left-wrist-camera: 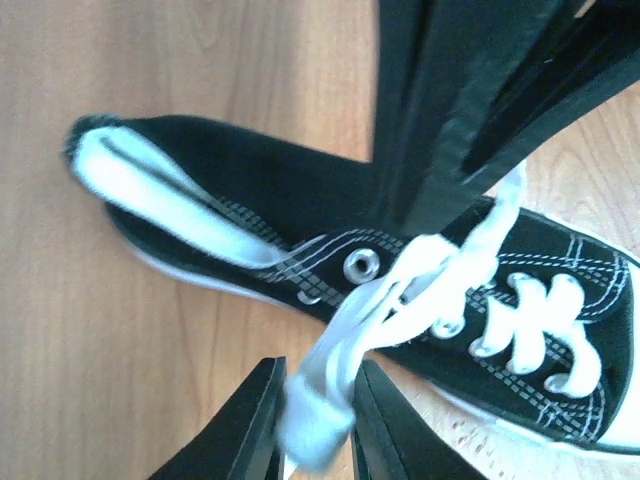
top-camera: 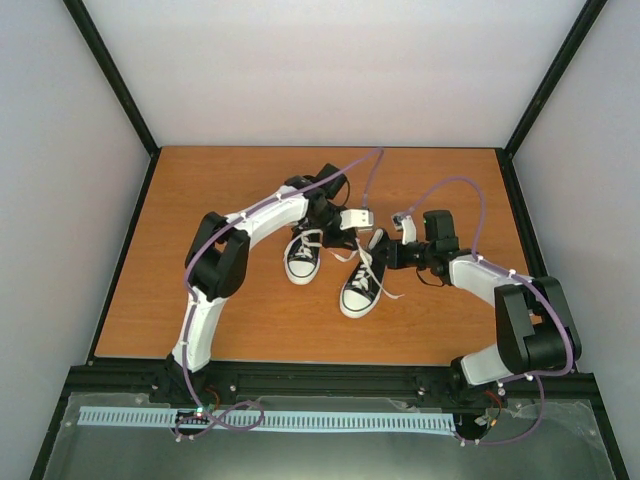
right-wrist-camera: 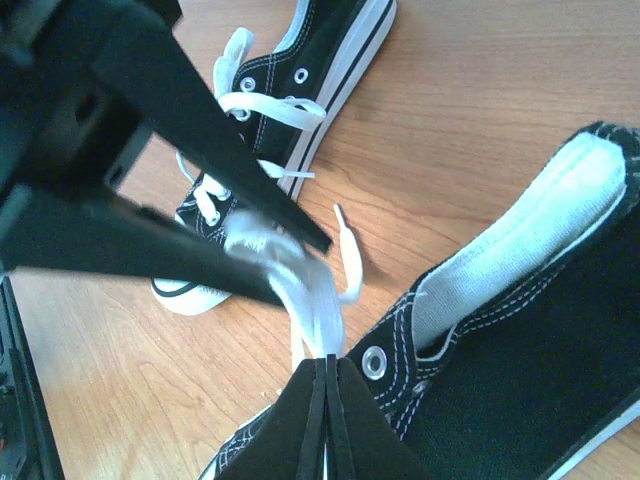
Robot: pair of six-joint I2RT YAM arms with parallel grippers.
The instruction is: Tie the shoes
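Observation:
The right-hand shoe [top-camera: 362,288], black canvas with white laces, lies on the table with its toe toward the front. Past it, the left-hand shoe [right-wrist-camera: 335,50] is partly behind my left arm. My left gripper is over the right-hand shoe, a folded bundle of white lace [left-wrist-camera: 335,350] between its parted fingers; whether they grip it is unclear. From there the lace runs up to the shoe's eyelets. My right gripper is shut, fingertips touching at the lace bundle; nothing shows between them.
Both grippers are close together above the right-hand shoe. A loose lace end [top-camera: 388,294] trails to the right of it. Bare table [top-camera: 200,310] is free at the left and front.

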